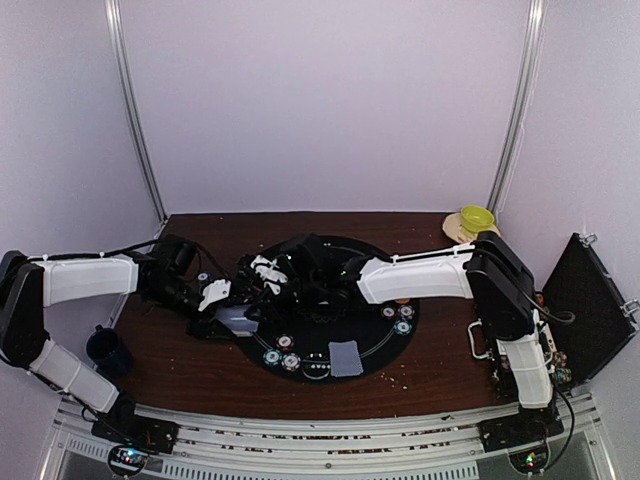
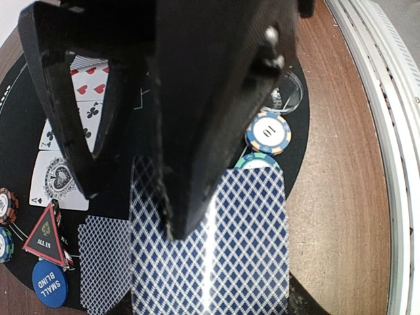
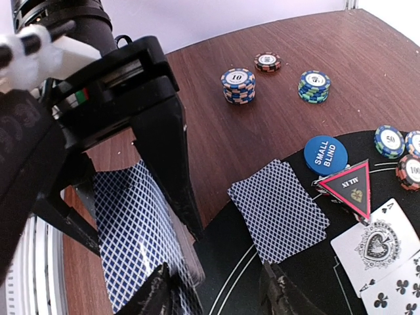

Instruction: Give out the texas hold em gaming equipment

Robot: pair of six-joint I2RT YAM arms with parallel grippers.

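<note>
A deck of blue lattice-backed cards (image 2: 216, 262) fills the lower left wrist view, with my left gripper shut on it. In the right wrist view, the deck (image 3: 128, 223) stands tilted between the left gripper's black fingers (image 3: 167, 157). My right gripper is open; one of its fingertips (image 3: 159, 298) overlaps the deck's lower edge, contact unclear. From the left wrist view, a right-gripper finger (image 2: 187, 138) crosses in front of the deck. Face-down cards (image 3: 279, 213) lie on the black mat (image 1: 330, 325), and another face-down pair (image 1: 346, 359) is near its front.
Face-up cards (image 3: 377, 246), a red ALL IN triangle (image 3: 351, 187) and a blue SMALL BLIND button (image 3: 325, 155) occupy the mat. Chip stacks (image 3: 238, 85) stand beyond. A dark mug (image 1: 108, 352) is at left, an open black case (image 1: 590, 310) at right.
</note>
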